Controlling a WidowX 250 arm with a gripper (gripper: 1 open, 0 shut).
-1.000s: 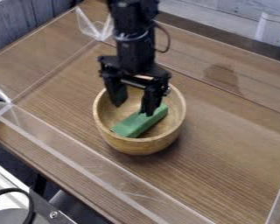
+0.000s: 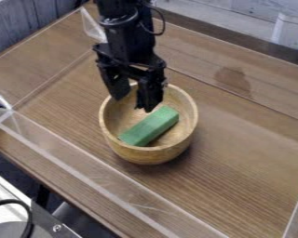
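A round wooden bowl (image 2: 171,147) sits on the table with a green rectangular block (image 2: 148,126) lying inside it. The black robot gripper (image 2: 131,93) hangs over the back left part of the bowl, above and behind the block and not holding it. Its fingers are apart.
The wooden tabletop (image 2: 233,177) is clear to the right and left of the bowl. Transparent edging runs along the left and right sides. A dark cable and a pale object lie off the table at the lower left.
The gripper has risen and shifted back and left, away from the block, and has turned. The block still lies in the bowl.
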